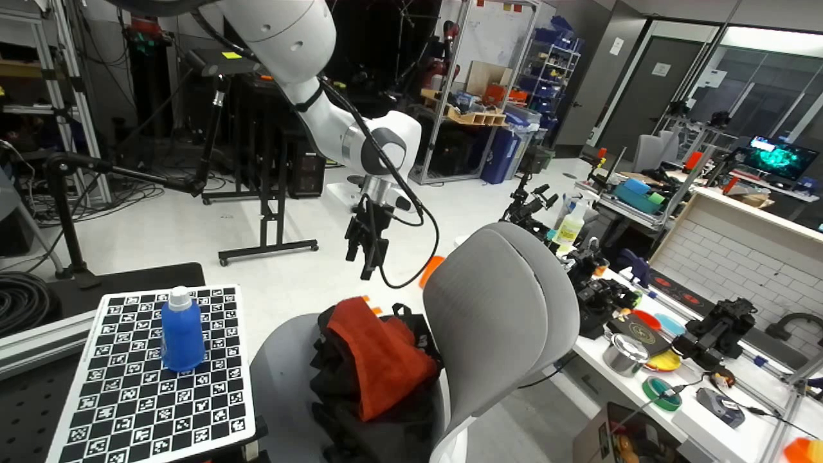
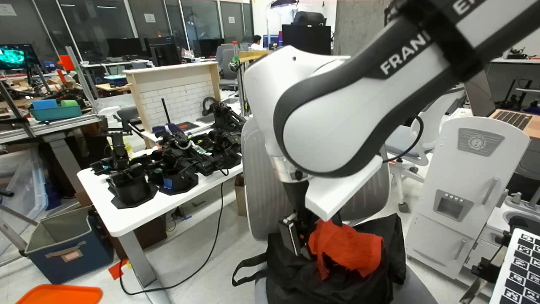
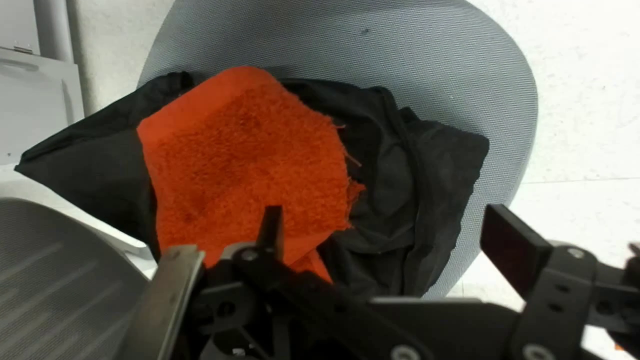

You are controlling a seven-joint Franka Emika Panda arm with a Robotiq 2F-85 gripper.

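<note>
A fuzzy orange-red cloth [image 1: 378,355] lies in folds over a black fabric bag [image 1: 332,386] on the seat of a grey chair [image 1: 285,386]. My gripper [image 1: 359,267] hangs in the air above and behind the seat in exterior view 1, its fingers apart and empty. From the wrist view, the cloth [image 3: 246,162] spreads below the left finger [image 3: 273,225], while the right finger [image 3: 507,246] is over the seat's edge and floor. In exterior view 2 the gripper partly hides the cloth [image 2: 346,248].
A blue bottle with a white cap [image 1: 182,332] stands on a checkered marker board [image 1: 123,393] left of the chair. The chair's tall backrest [image 1: 501,301] rises to the right of the seat. A white table [image 2: 116,213] carries black robot arms.
</note>
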